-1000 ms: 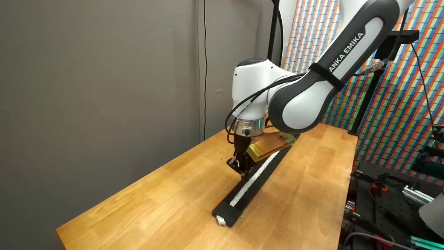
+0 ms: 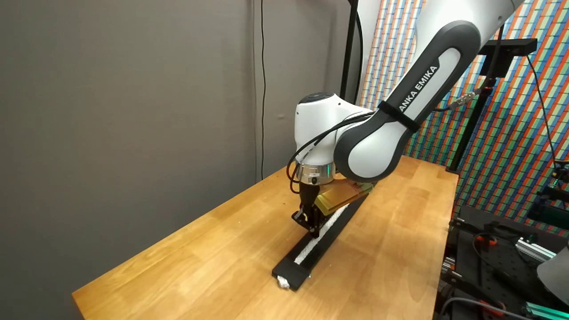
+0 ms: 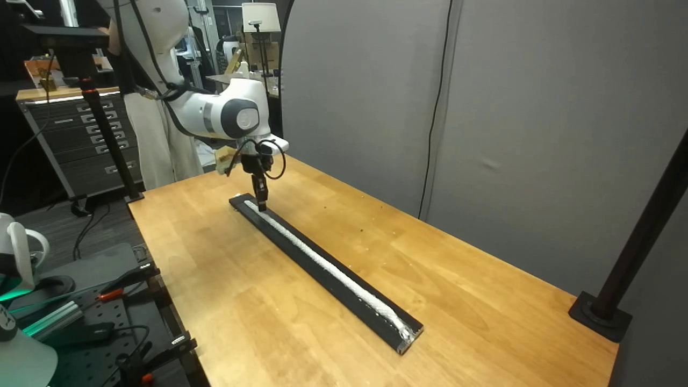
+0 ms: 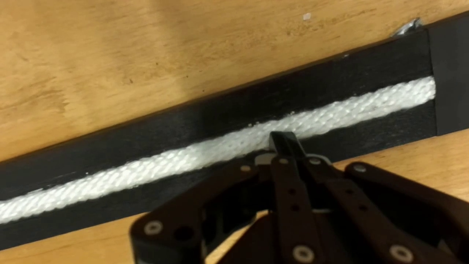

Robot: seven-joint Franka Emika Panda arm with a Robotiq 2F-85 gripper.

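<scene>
A white braided rope (image 4: pixel 154 167) runs lengthwise along a long black board (image 4: pixel 246 105) on the wooden table. My gripper is shut, its fingertips together over the rope's lower edge in the wrist view, nothing showing between them. In exterior view 1 the gripper (image 2: pixel 315 234) points straight down at the rope (image 2: pixel 334 216), partway along the black board (image 2: pixel 293 272). From exterior view 2 the gripper (image 3: pixel 262 207) stands at the rope's far part. Whether the tips touch the rope or hover just above it, I cannot tell.
Wooden table (image 2: pixel 213 250) is bare on both sides of the board. A grey wall panel (image 3: pixel 554 161) borders the table's long side. A black stand (image 3: pixel 596 316) rises at its right corner in exterior view 2.
The arm and gripper have come down and a little towards the camera in exterior view 1, bringing the fingertips nearer the rope. The board and rope look unmoved.
</scene>
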